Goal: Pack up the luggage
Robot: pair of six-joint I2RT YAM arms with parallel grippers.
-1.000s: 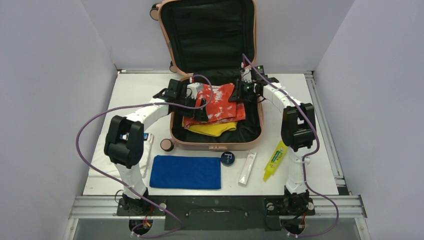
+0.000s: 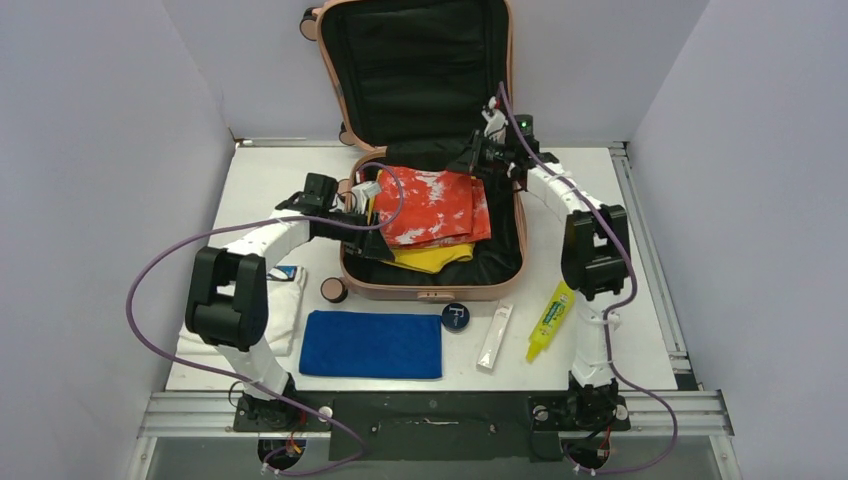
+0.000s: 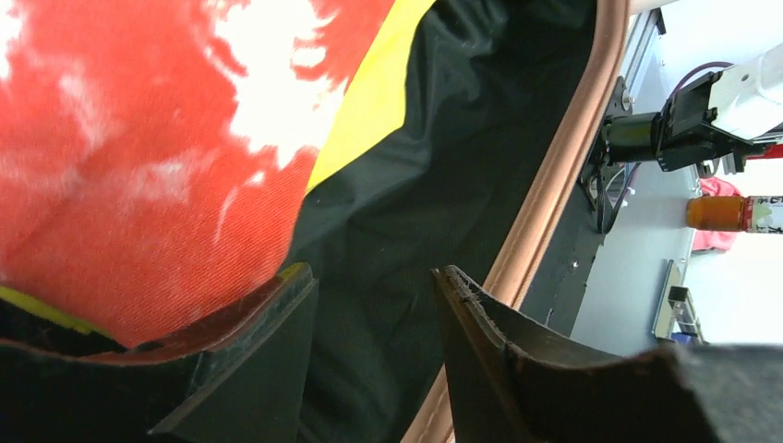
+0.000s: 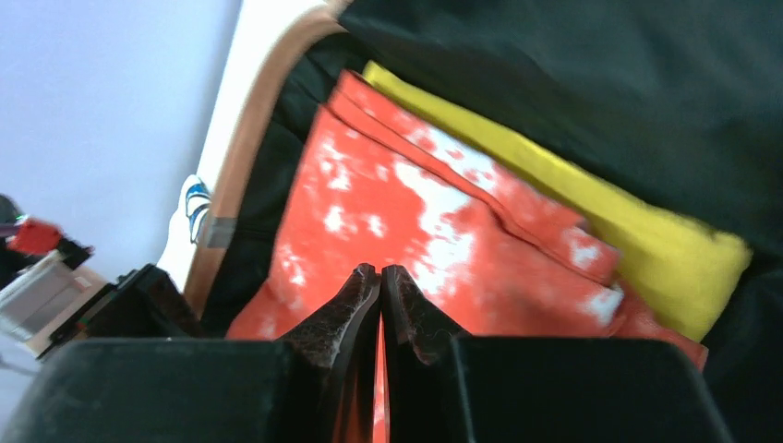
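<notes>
The pink suitcase [image 2: 430, 292] lies open, lid up at the back. Inside are red-and-white patterned clothing [image 2: 425, 205], folded, over yellow clothing [image 2: 430, 258]. My left gripper [image 2: 368, 240] hovers at the suitcase's left front; in its wrist view [image 3: 374, 277] the fingers are apart, beside the red cloth's edge, above black lining. My right gripper [image 2: 463, 162] is over the back of the clothes; in its wrist view [image 4: 381, 275] the fingertips are together, and I cannot tell whether anything is between them.
In front lie a blue cloth [image 2: 370, 343], dark round tin [image 2: 455, 317], white box [image 2: 495, 336] and yellow tube [image 2: 551, 320]. A small jar [image 2: 334, 290] and folded white cloth [image 2: 200, 350] are at left, the latter with a blue item on it.
My left gripper has moved left and toward the suitcase's front. My right gripper moved toward the back. The clothes look almost unchanged.
</notes>
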